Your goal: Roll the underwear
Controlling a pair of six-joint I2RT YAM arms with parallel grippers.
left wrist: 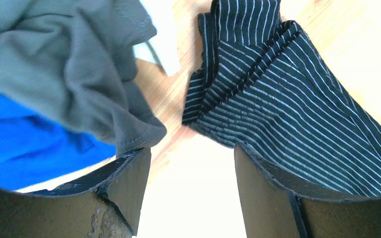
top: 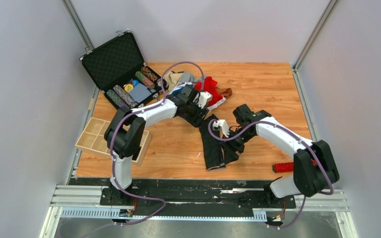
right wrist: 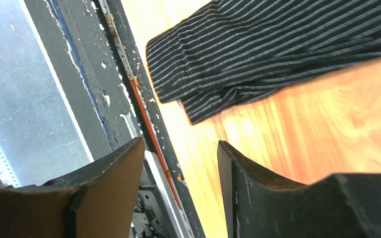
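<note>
The black underwear with thin pale stripes (top: 211,146) lies as a long folded strip, running from the clothes pile toward the table's front edge. My left gripper stands open beside its far end, with bare table between the fingers. In the left wrist view that end of the underwear (left wrist: 287,99) is creased and partly folded over. My right gripper is open near the strip's front end, with no cloth between its fingers. The right wrist view shows that front end of the underwear (right wrist: 218,62) as two layers, slightly offset.
Piled clothes, among them a red one (top: 209,87), a grey one (left wrist: 94,64) and a blue one (left wrist: 34,144), lie close to my left gripper. An open case (top: 114,64) and a wooden box (top: 92,138) stand to the left. A red roll (top: 283,167) is at the right.
</note>
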